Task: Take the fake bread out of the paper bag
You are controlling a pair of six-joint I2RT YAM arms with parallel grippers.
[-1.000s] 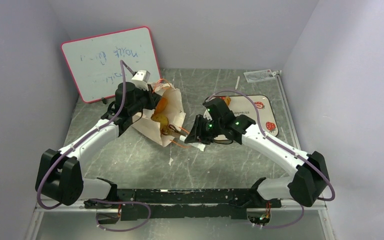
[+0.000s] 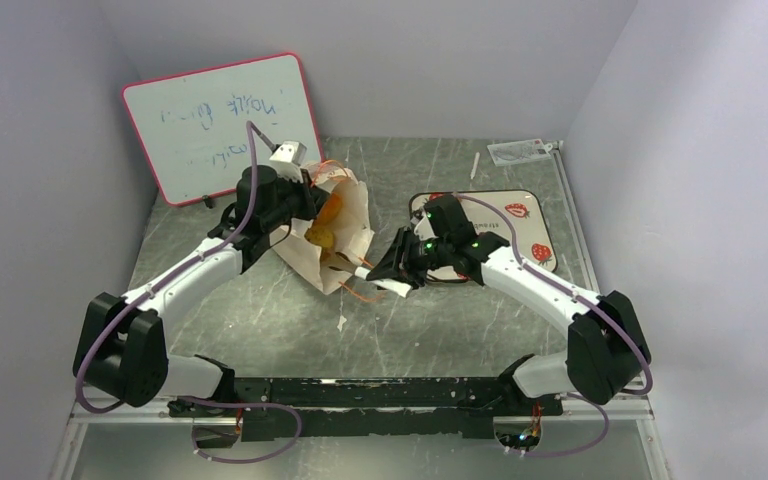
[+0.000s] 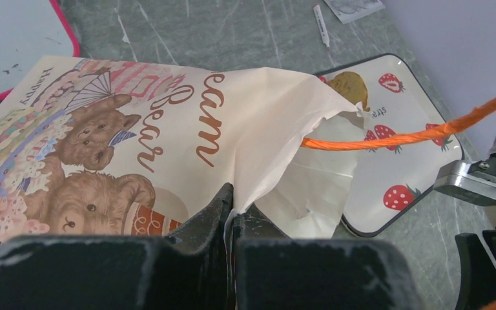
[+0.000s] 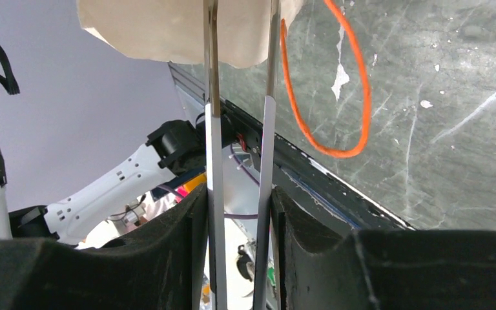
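My left gripper [image 2: 310, 192] is shut on the upper edge of the paper bag [image 3: 187, 123], printed with bears. The bag leans with its mouth to the right. Inside show an orange piece of fake bread [image 2: 330, 207] and a yellow one [image 2: 319, 236]. At the mouth is my right gripper, its fingers standing apart on both sides of metal tongs [image 4: 265, 194] with white handles. The tongs reach toward the bag; no bread shows between the parts of them in the right wrist view, and their tips are out of that frame.
A strawberry tray [image 2: 500, 225] lies on the right, partly under my right arm, with a brown bread piece [image 3: 349, 87] on it. Orange bag handles [image 4: 361, 123] loop out near the tongs. The whiteboard [image 2: 230, 120] stands behind; the front table is clear.
The bag and my left gripper have shifted slightly right. My right gripper has moved only a little, and the tong ends at the bag's mouth are less visible than before.
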